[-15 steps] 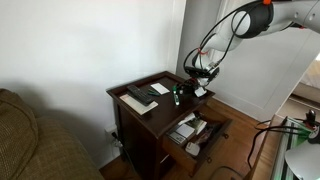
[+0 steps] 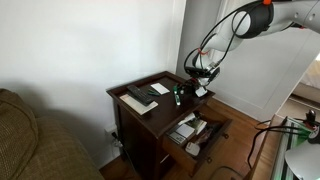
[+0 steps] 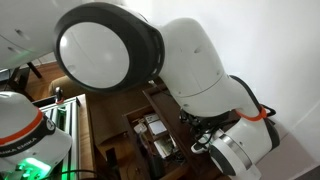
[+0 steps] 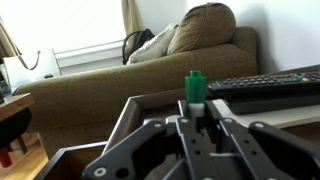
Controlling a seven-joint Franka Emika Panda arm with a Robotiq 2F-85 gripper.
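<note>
A small upright item with a green cap [image 4: 195, 87] and a white body stands between the fingers of my gripper in the wrist view. The gripper is shut on it, with the cap rising above the fingertips. Its lower end is hidden by the fingers. In exterior view 1 the gripper [image 2: 183, 93] is low over the right part of the dark cabinet top [image 2: 160, 118]. Whether the item touches that top cannot be told. The arm hides most of the gripper in exterior view 2.
Below the top, an open drawer [image 2: 190, 149] holds several items. A black remote control [image 2: 139, 95] and a white sheet [image 2: 159, 88] lie on the cabinet top, left of the gripper. Behind the cabinet runs a white wall; a brown sofa [image 2: 35, 145] stands at the left.
</note>
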